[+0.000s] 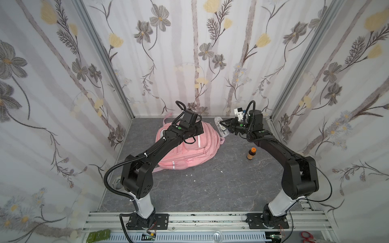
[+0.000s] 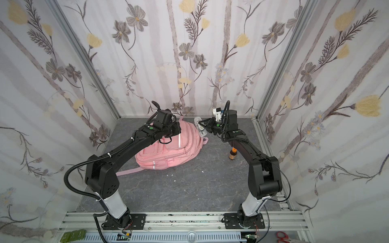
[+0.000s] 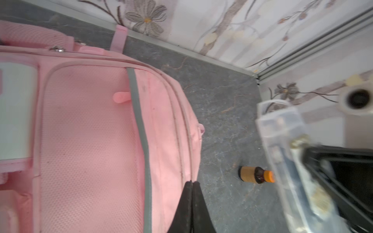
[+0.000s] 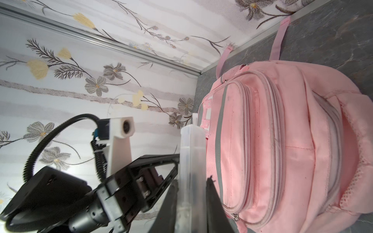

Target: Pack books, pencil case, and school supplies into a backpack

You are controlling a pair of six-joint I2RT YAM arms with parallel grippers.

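Observation:
The pink backpack (image 1: 189, 161) lies with its front facing up. In the left wrist view its front pocket flap edge, a grey strip (image 3: 139, 116), runs to the left of my left gripper, outside the fingers. That gripper is shut with nothing between its fingertips, over the backpack's right part. A clear plastic pencil case (image 4: 192, 143) is pinched by my right gripper, which holds it off the backpack's right side. Contents of the case appear blurred in the left wrist view. Both top views have the left hand covering part of the front pocket.
A brown bottle with an orange cap (image 1: 251, 153) stands right of the backpack, near the right forearm. Bare grey table (image 1: 194, 194) lies in front, with small white scraps. Walls close off the back and sides.

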